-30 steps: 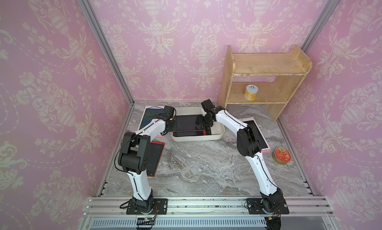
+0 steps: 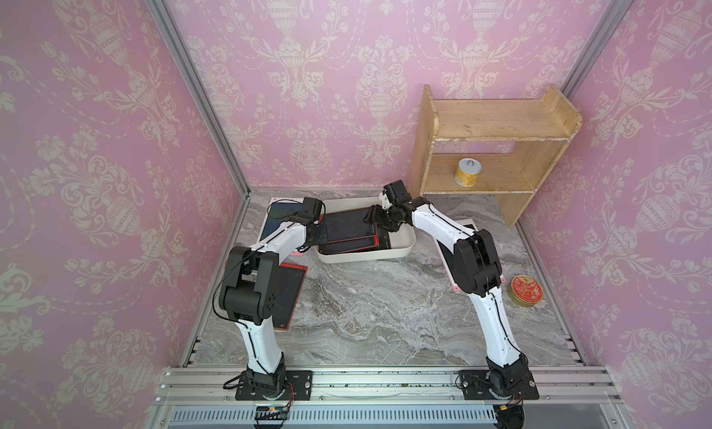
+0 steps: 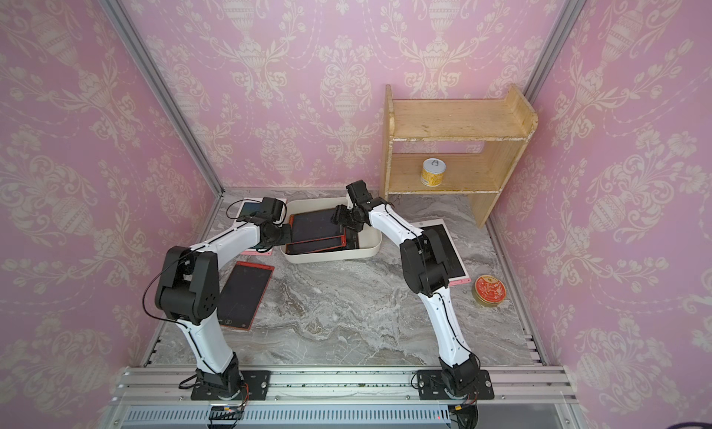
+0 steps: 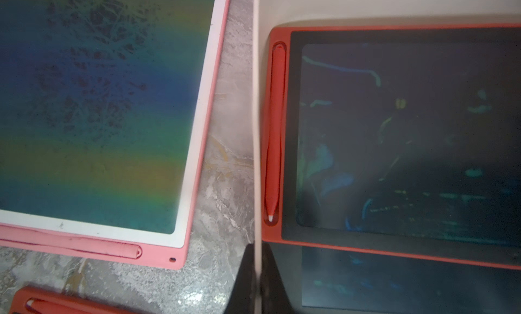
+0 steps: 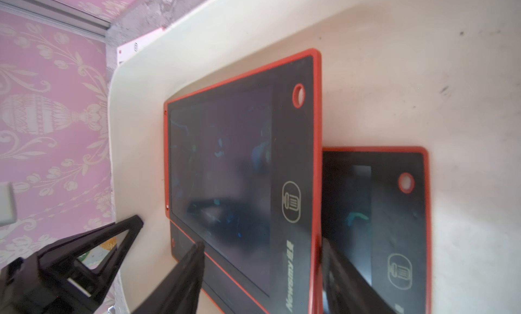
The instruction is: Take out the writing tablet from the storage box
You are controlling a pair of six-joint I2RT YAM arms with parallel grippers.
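Note:
The white storage box [image 2: 356,257] holds several dark, red-rimmed writing tablets. The top writing tablet [image 5: 233,167] lies over others, tilted, its right end higher than its left; a lower tablet [image 5: 347,216] sticks out past its right edge. At the box's left side, my left gripper is shut on the thin wall, one finger on each side. Over the top tablet's right end stands my right gripper, open: one finger [image 5: 187,276] is above its face, the other [image 5: 347,281] just beyond its red edge. The fingers' lower parts are blurred.
Left of the box lie a pink-and-white tablet [image 4: 108,118] and a red-rimmed tablet [image 3: 246,295]. Another pink-and-white tablet [image 3: 448,254] and a round red tin [image 3: 489,289] are at right. A wooden shelf [image 3: 460,117] stands behind. The front-centre table is clear.
The right gripper has moved slightly right and back, and its arm has swung right. The top tablet's right end has risen, tilting it. The box has slid slightly left.

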